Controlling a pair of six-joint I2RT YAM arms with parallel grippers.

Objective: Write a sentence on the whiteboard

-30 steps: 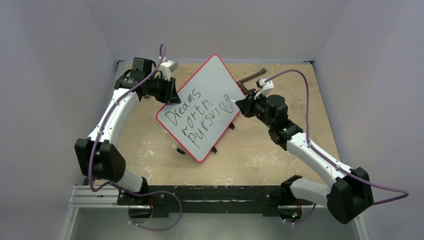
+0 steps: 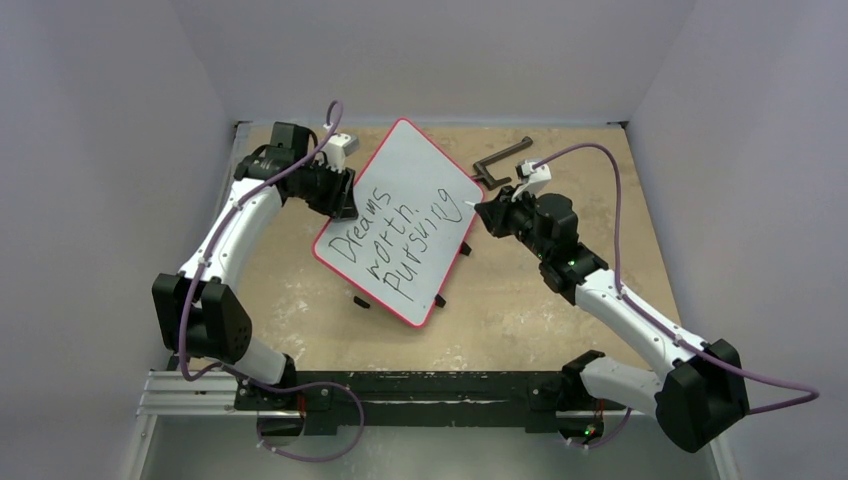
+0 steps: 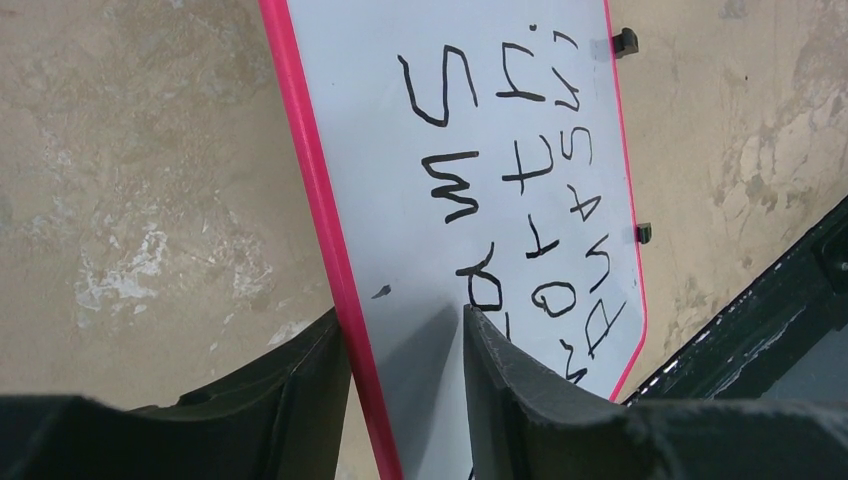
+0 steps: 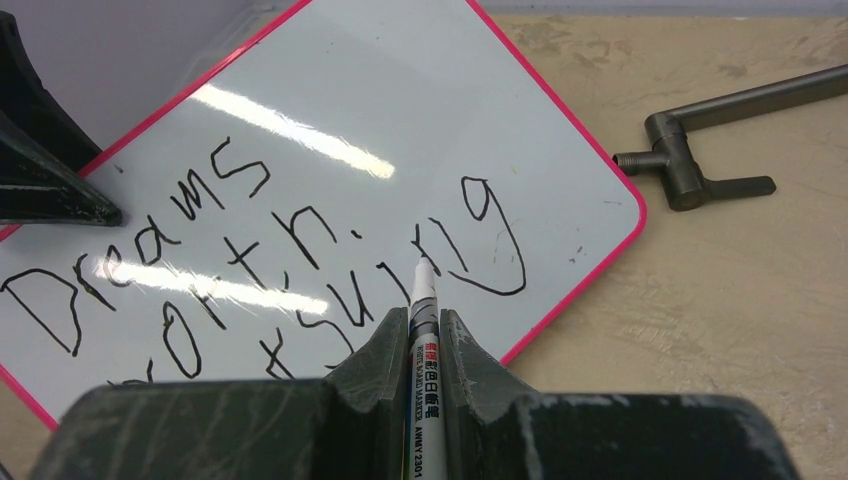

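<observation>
The pink-edged whiteboard (image 2: 410, 160) lies tilted on the table, bearing handwriting that reads "Dreams worth pursuing" (image 4: 490, 235). My left gripper (image 2: 342, 205) is at the board's upper-left edge; in the left wrist view its fingers stand apart around the pink rim (image 3: 315, 180). Whether they touch it I cannot tell. My right gripper is shut on a white marker (image 4: 428, 420), whose tip points at the board by the final letters, near its right part.
A dark angled metal bar (image 2: 495, 165) with a handle lies behind the board's right side. Small black blocks (image 2: 441, 300) sit along the board's lower edges. The table (image 2: 540, 320) is clear at front right.
The whiteboard has turned, its top corner moving left and its bottom corner right. My left gripper has moved slightly left and down; my right gripper slightly right and down, with the marker.
</observation>
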